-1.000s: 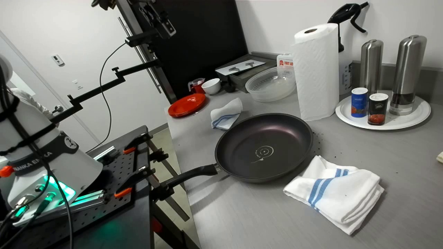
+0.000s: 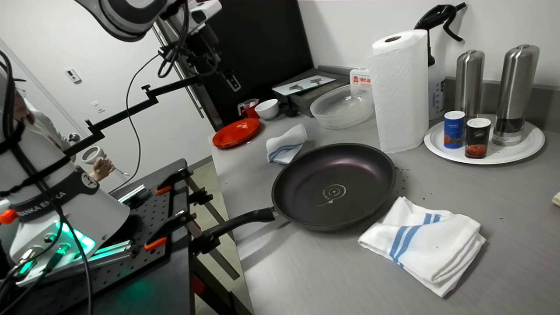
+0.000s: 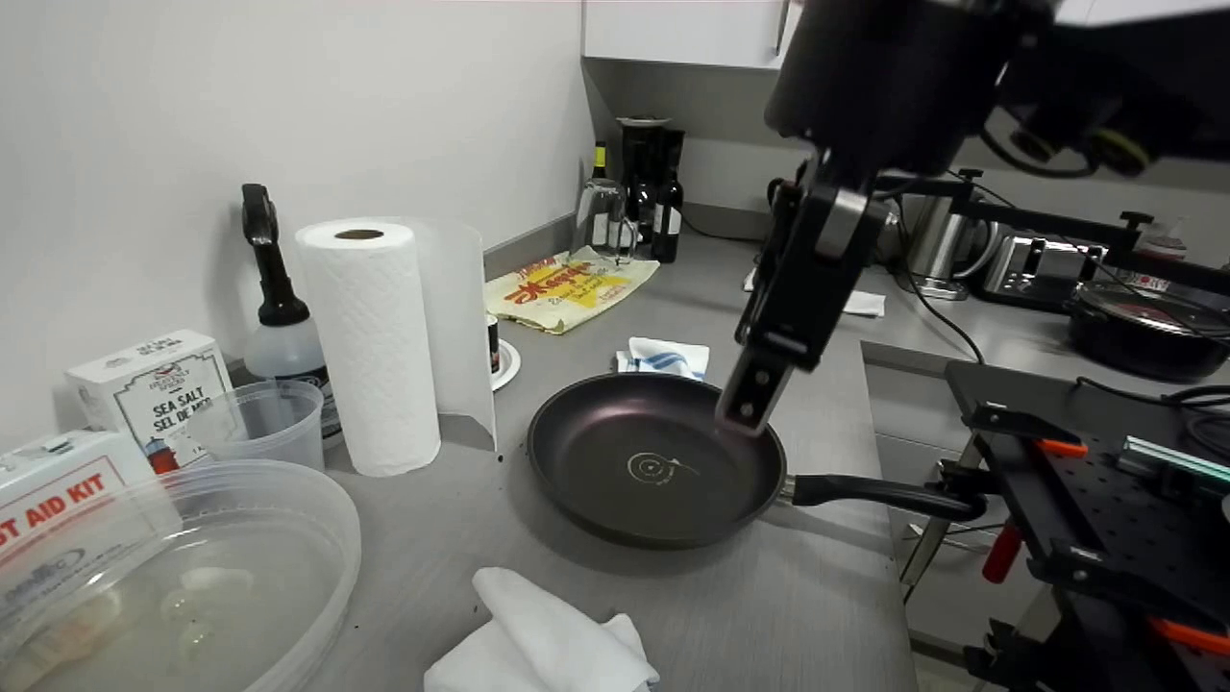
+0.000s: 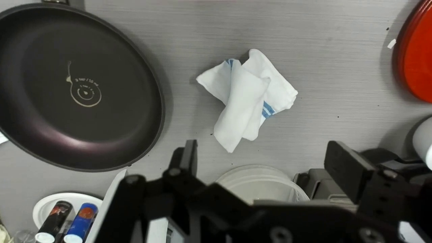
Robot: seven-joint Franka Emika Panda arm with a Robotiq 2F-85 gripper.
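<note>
My gripper is open in the wrist view, its two dark fingers wide apart with nothing between them. A small crumpled white towel with blue stripes [image 4: 253, 97] lies on the counter below it, clear of the fingers. Beside that towel sits a black frying pan [image 4: 44, 109], empty, its handle reaching past the counter edge in both exterior views. A folded white towel with blue stripes [image 2: 425, 244] rests on the pan's other side. From exterior view 2, the gripper [image 3: 750, 398] appears in front of the pan, held above the counter.
An upright paper towel roll [image 2: 401, 94] stands behind the pan, near a white plate [image 2: 441, 152] bearing shakers and two steel mills. Red plates [image 2: 237, 132], a white bowl [image 2: 267, 109] and a clear plastic tub [image 2: 341, 111] occupy the far end. Bare counter surrounds the crumpled towel.
My gripper has come lower and slightly right in exterior view 1, and more of the arm shows. A person's hand holding a white device now appears behind the base. The counter items have not moved.
</note>
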